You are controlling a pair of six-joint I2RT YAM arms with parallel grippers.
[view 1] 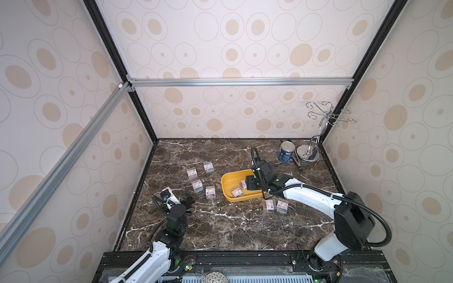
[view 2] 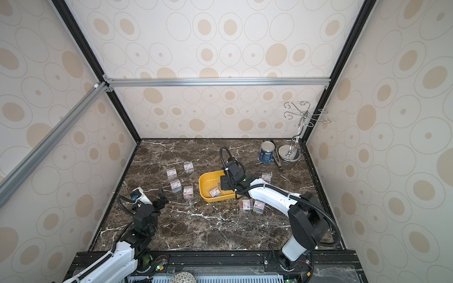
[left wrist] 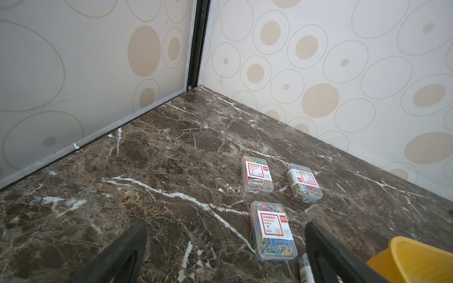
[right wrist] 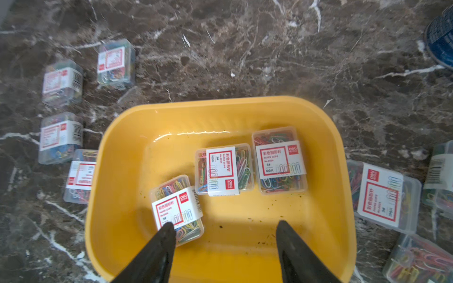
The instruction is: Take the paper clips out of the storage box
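Observation:
In the right wrist view a yellow storage box (right wrist: 221, 109) holds three clear cases of paper clips: a tilted left case (right wrist: 177, 207), a middle case (right wrist: 223, 169) and a right case (right wrist: 279, 160). Over this box hangs my right gripper, its fingers parted and nothing between them. My left gripper is open and empty above bare table, left of the box. Ahead of it in the left wrist view lie a near clip case (left wrist: 272, 231), a farther one (left wrist: 257, 174) and another clip case (left wrist: 304, 182).
Beside the box on the right, more clip cases (view 1: 282, 206) lie on the marble table (view 1: 226, 226). A blue can (view 1: 286, 151) and a metal stand (view 1: 309, 153) occupy the back right. The front middle of the table is free.

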